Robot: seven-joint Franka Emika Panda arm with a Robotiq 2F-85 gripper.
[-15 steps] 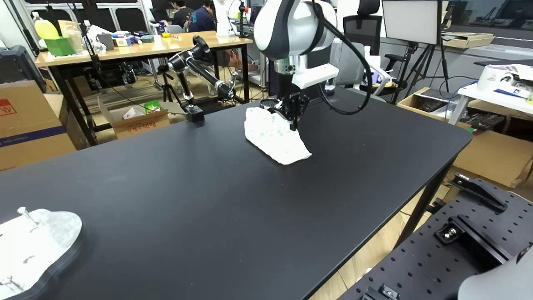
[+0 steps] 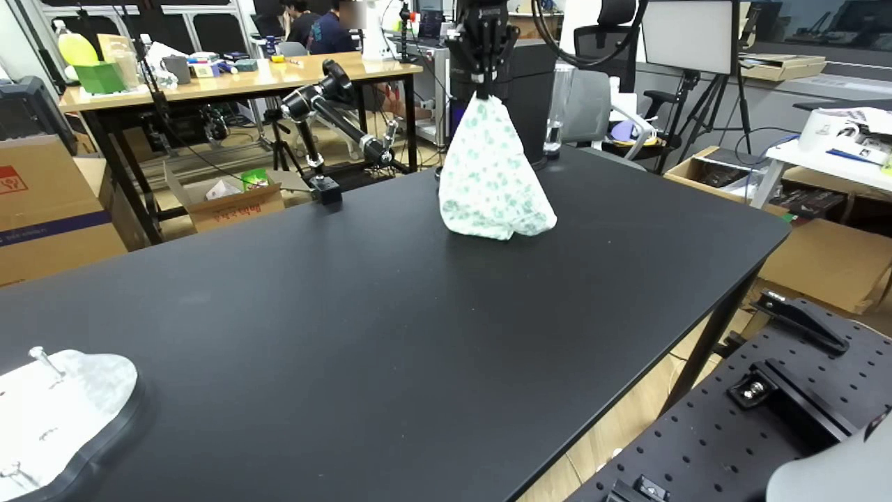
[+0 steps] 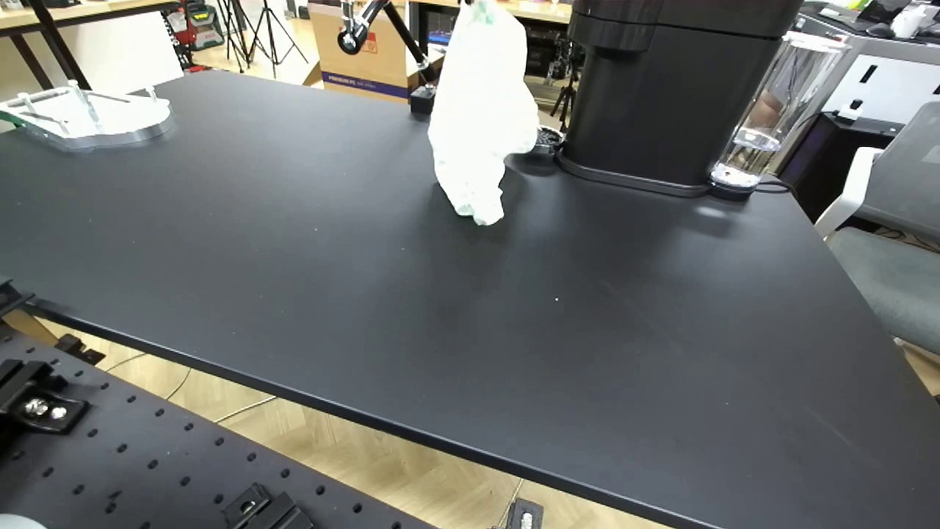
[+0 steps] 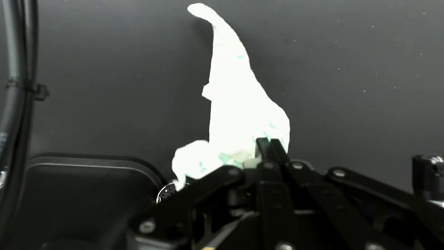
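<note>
A white cloth with green print (image 2: 493,180) hangs in folds from my gripper (image 2: 482,90), which is shut on its upper part. In exterior view 2 the cloth (image 3: 480,114) shows as a narrow white drape, its lower end tapering down, and the gripper is out of frame above. From the wrist, the cloth (image 4: 233,96) spreads out below the fingertips of the gripper, and the fingers stand together at its edge.
A black appliance (image 3: 678,97) with a clear water tank (image 3: 758,132) stands just behind the cloth. On the far left lies a white tray with pegs (image 2: 67,401). A small black-based arm stand (image 2: 326,189) sits at the back edge. The table's middle (image 2: 351,335) is bare.
My gripper has risen well above the table, lifting the cloth from where it lay bunched on the surface. The cloth now hangs lengthwise beneath it.
</note>
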